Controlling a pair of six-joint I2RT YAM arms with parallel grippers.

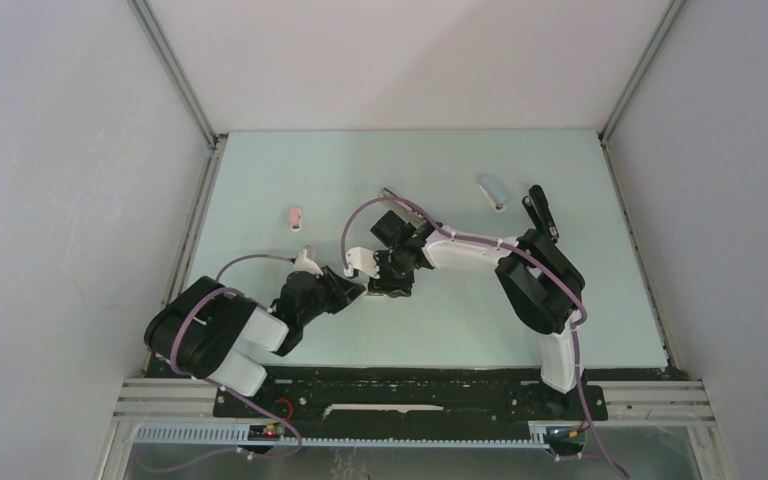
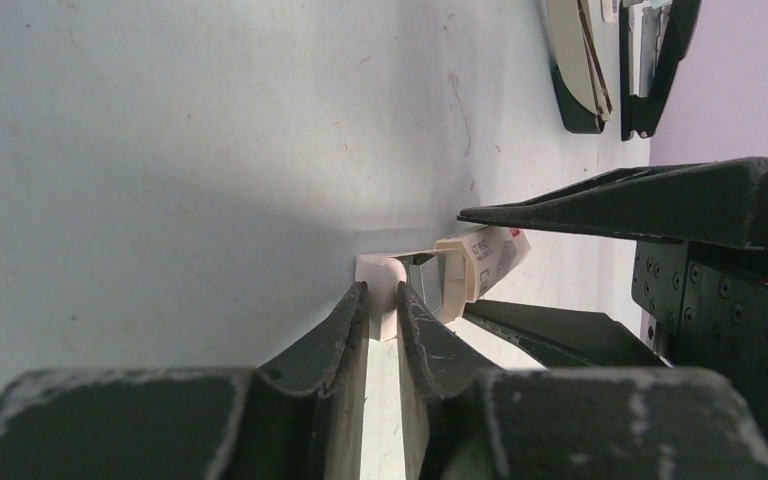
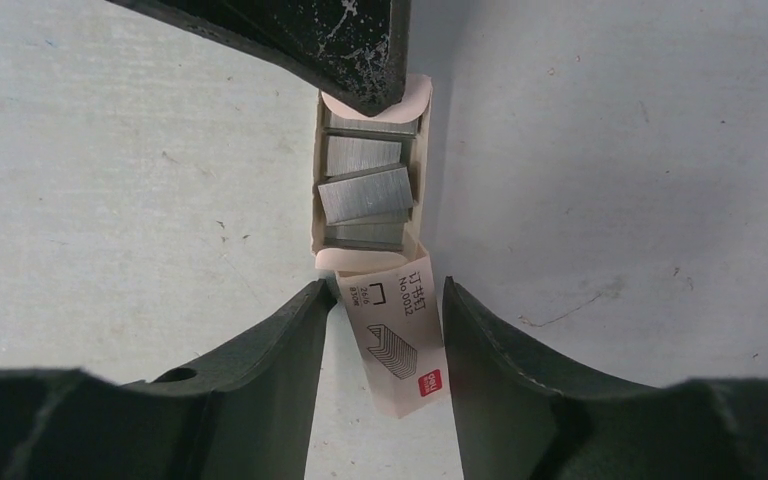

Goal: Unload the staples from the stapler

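Observation:
An open staple box (image 3: 360, 210) lies on the table, holding several metal staple strips (image 3: 365, 190). My left gripper is shut on the box's end flap, seen pale pink between its fingertips. At the other end, the printed box lid (image 3: 390, 340) is folded out, between the fingertips of my right gripper, which stands part open around it; whether both fingers touch it I cannot tell. In the top view both grippers meet low at the table's centre, mostly hiding the box.
Two staplers (image 2: 578, 70) (image 2: 650, 60) stand beyond the grippers. A blue stapler (image 1: 492, 192), a black one (image 1: 540, 212) and a small pink item (image 1: 295, 218) lie farther back on the table (image 1: 280, 170). The front and left-back areas are largely clear.

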